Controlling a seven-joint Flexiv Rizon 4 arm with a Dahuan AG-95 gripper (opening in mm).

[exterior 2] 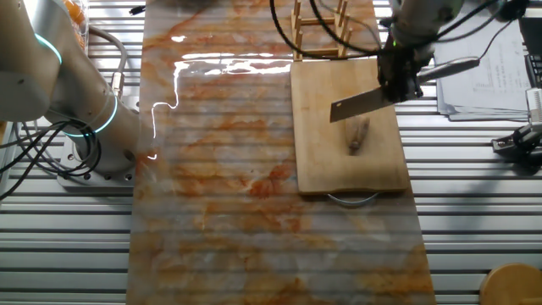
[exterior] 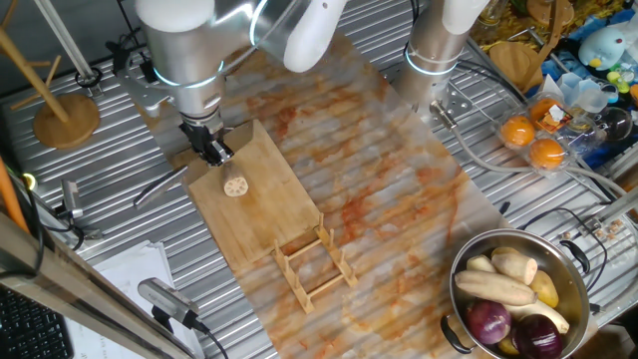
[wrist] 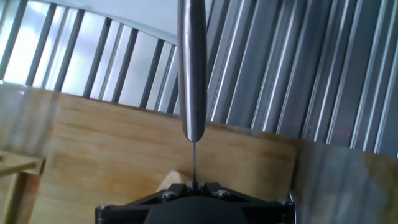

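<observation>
My gripper [exterior: 217, 155] is shut on a knife near the junction of its handle and blade. The knife's silver handle [wrist: 192, 68] points away from the fingers in the wrist view. Its broad blade [exterior 2: 360, 104] sticks out on the other side, above the wooden cutting board [exterior 2: 318, 161]. On that board lies a piece of lotus root [exterior: 235, 186], its pale cut face with holes showing in exterior view 1. Exterior view 2 puts the blade over or beside the lotus root [exterior 2: 359, 134]; whether they touch cannot be told.
A small wooden rack [exterior: 315, 267] stands against the board's near end. A steel pot [exterior: 467, 247] of vegetables is at the lower right. Sheets of paper [exterior 2: 483, 72] lie beyond the board. The marbled mat [exterior 2: 220, 220] beside the board is clear.
</observation>
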